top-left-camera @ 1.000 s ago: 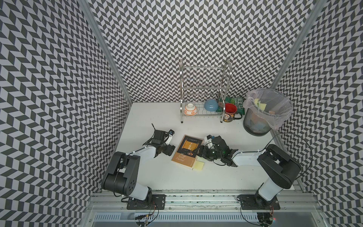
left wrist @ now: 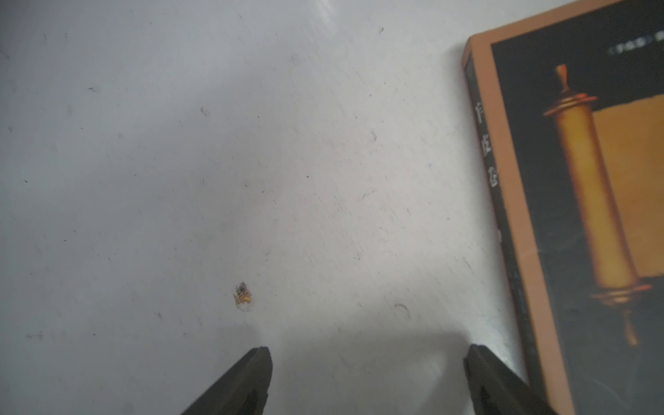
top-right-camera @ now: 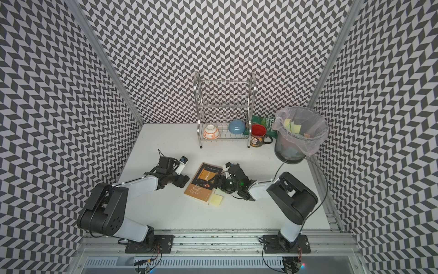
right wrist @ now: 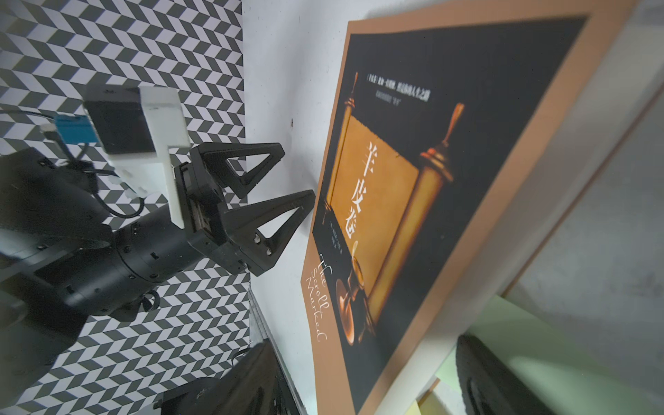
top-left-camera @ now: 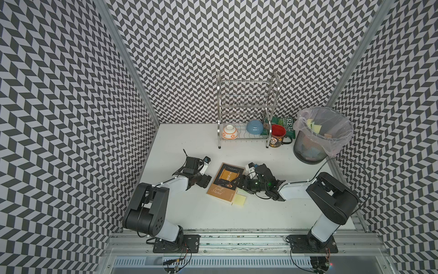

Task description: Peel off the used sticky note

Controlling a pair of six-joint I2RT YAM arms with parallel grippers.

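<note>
A brown-and-black book lies on the table between the two arms. A pale green sticky note sticks out from its right edge, mostly covered by the right arm in the top views. Closer to the front, a yellow sticky note also juts out from that edge. My right gripper is open at the book's right side, one fingertip overlapping the green note in its wrist view; whether they touch I cannot tell. Left of the book, my left gripper stands open over bare table, with nothing between its fingers.
At the back right stands a lined trash bin with some notes inside. A wire rack holds an orange-patterned bowl and a blue bowl. A mug is beside it. The front-left table is clear.
My right arm has shifted slightly, its elbow and gripper a little to the left. The left arm, book and yellow note look unmoved.
</note>
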